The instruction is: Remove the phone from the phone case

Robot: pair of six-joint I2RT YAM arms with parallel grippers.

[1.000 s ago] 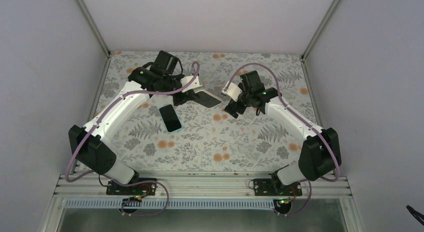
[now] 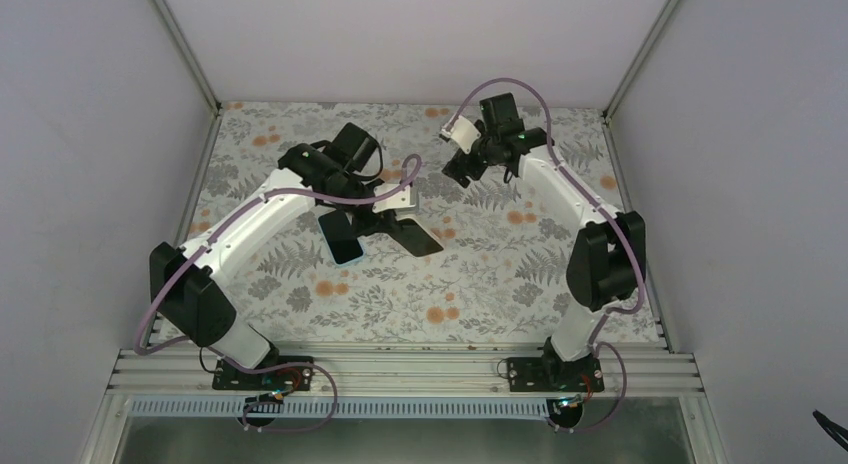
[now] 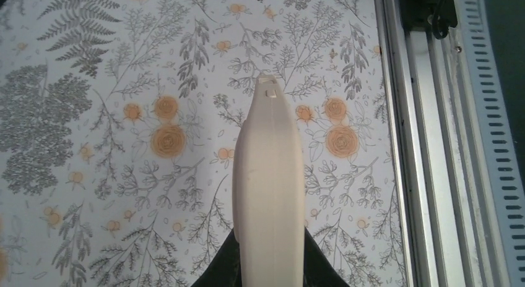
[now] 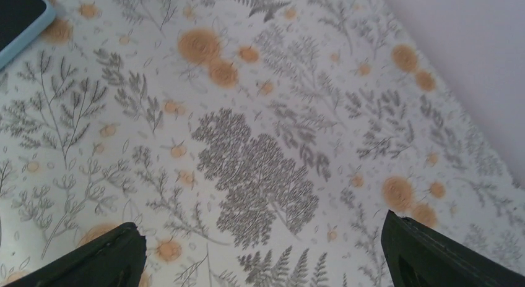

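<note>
The phone (image 2: 341, 237), black-screened with a light blue edge, lies flat on the patterned table left of centre, partly hidden by the left arm. Its corner (image 4: 18, 21) enters the right wrist view at upper left. My left gripper (image 2: 388, 222) is shut on the cream phone case (image 3: 269, 151), which appears edge-on in the left wrist view. From the top, the case's dark inner face (image 2: 418, 239) shows beside the phone, with no phone visible in it. Off to the right, my right gripper (image 2: 458, 172) stands open, with only table between its fingertips.
Clear table (image 2: 480, 284) stretches across the front and right. Walls enclose the left, right and back. A metal rail (image 3: 427, 145) runs along the front edge.
The left gripper has carried the case toward the front and slightly right, closer to the phone. My right gripper has moved toward the back. The phone stays where it was.
</note>
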